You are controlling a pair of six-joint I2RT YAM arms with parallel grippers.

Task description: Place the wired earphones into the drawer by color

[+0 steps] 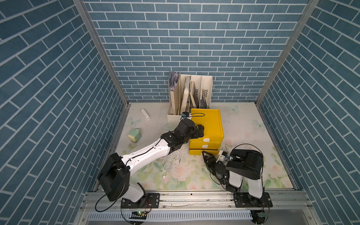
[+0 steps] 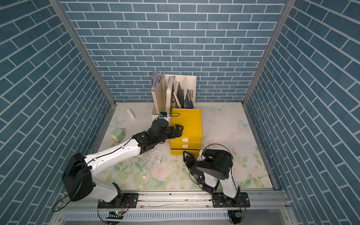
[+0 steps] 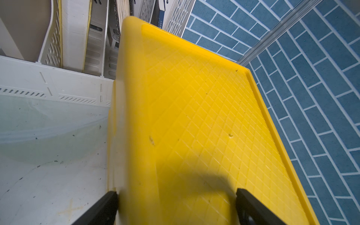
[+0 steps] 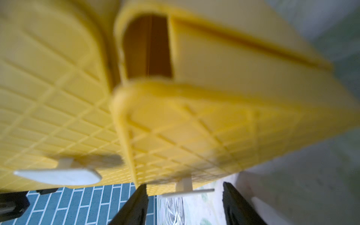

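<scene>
In the top left view, tangled white wired earphones (image 1: 167,163) lie on the table left of the yellow drawer unit (image 1: 207,121). My left gripper is open at the unit's upper left edge, its fingers on either side of that edge. Low at the unit's front, the bottom drawer (image 4: 217,131) stands slightly pulled out, with a dark gap behind its front panel. My right gripper is open around that drawer's white handle (image 4: 191,192), with space showing on both sides. The drawer's contents are hidden.
Behind the unit stands a white file rack (image 1: 173,117) holding folders. A pale green and cream object (image 1: 134,135) and a small white bar (image 1: 145,114) lie at the left. Table space right of the unit is clear.
</scene>
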